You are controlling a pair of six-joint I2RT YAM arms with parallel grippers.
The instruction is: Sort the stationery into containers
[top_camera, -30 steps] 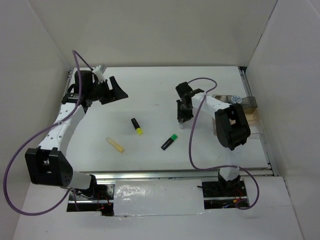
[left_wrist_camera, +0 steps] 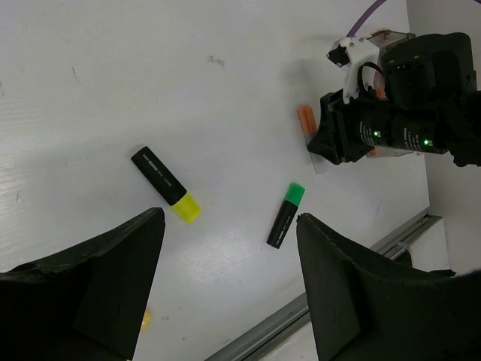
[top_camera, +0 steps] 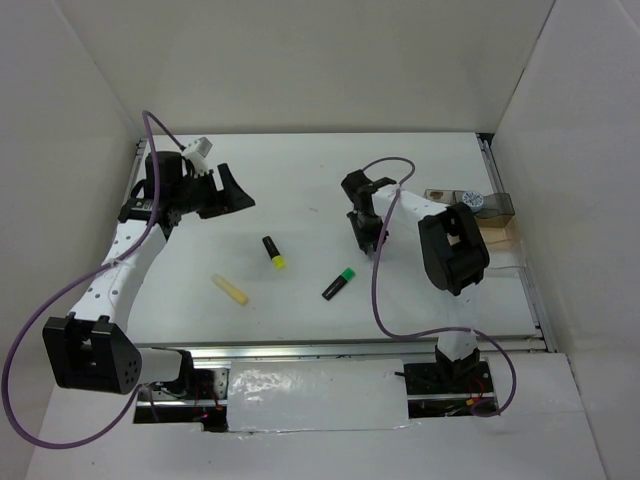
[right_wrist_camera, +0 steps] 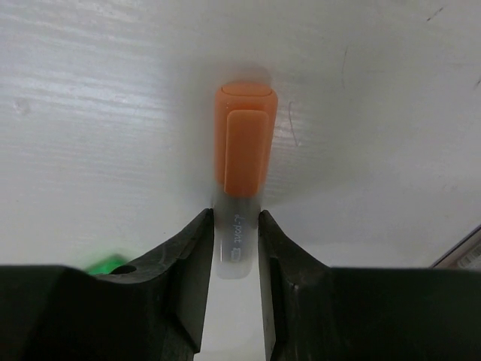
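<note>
An orange-and-clear stationery piece (right_wrist_camera: 246,143) lies on the table in the right wrist view. My right gripper has its fingertips close on both sides of the clear end; whether they press on it cannot be told. From the top, the right arm mostly hides this piece. My left gripper stands open and empty above the left side of the table. Below it are a black marker with a yellow end (top_camera: 273,252) and a black marker with a green end (top_camera: 339,284). A pale yellow stick (top_camera: 229,289) rests near the front left.
Containers (top_camera: 496,206) stand at the right edge, partly behind the right arm, with a round patterned item (top_camera: 472,201) at one of them. A metal rail (top_camera: 300,351) runs along the front. The back middle of the table is bare.
The right gripper has moved a little left and toward the front, covering more of the orange-and-clear piece. The left arm shifted slightly early on. The markers and yellow stick stay put.
</note>
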